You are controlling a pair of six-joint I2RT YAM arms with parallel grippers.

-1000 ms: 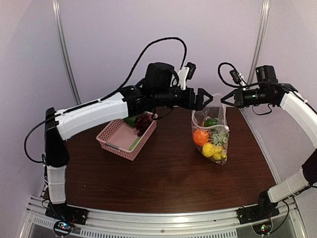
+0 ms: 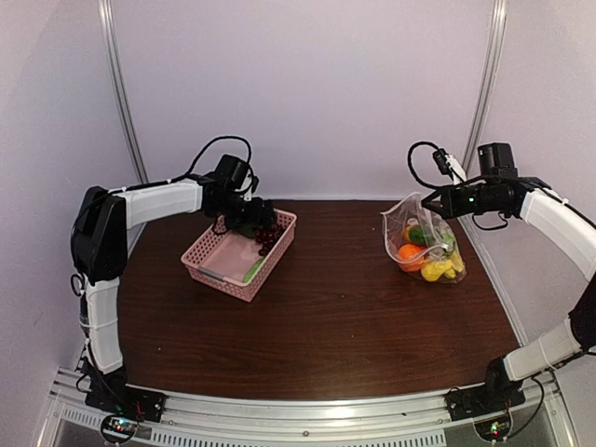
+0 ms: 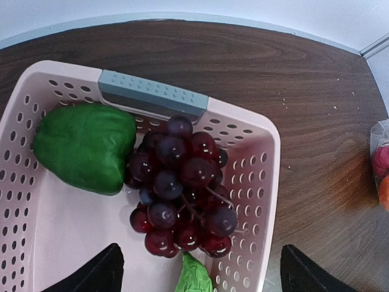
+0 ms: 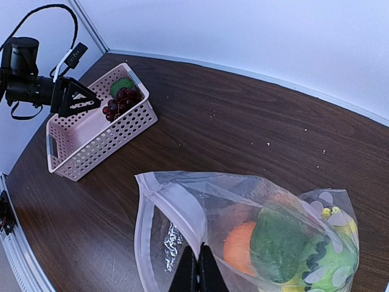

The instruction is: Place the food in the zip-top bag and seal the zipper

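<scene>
My left gripper is open above the pink basket (image 3: 270, 182), its fingers empty. Below it in the basket are a bunch of dark red grapes (image 3: 182, 182), a green pepper-like item (image 3: 88, 146) and a bright green piece (image 3: 194, 277). At the right of the table, my right gripper is shut on the rim of the clear zip top bag (image 4: 176, 201). The bag's mouth gapes. Inside show an orange fruit (image 2: 410, 256), a dark green item (image 4: 276, 243) and yellow items (image 2: 438, 269).
The dark wooden table (image 2: 317, 326) is bare between basket and bag and along the front. A pale wall (image 2: 307, 112) stands behind, with a metal rail (image 2: 484, 79) at the right corner.
My left gripper moved left from near the bag and lowered over the basket. The bag has shifted right, now slumped toward the table.
</scene>
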